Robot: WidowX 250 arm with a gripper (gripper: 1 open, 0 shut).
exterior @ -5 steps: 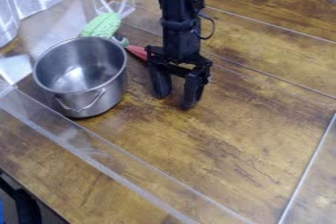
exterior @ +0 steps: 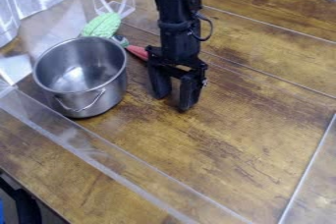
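The black robot gripper (exterior: 174,88) hangs low over the wooden table, just right of the steel pot (exterior: 79,73). Its two dark fingers point down close to the tabletop. A red object (exterior: 136,50) lies behind it, partly hidden by the gripper. The fingers hold nothing.
A green leafy-looking item (exterior: 102,27) lies behind the pot at the upper left, near a pale edge. The table (exterior: 250,149) is clear to the right and front.
The gripper has shifted very slightly downward and toward the front. The pot and other objects have not visibly moved.
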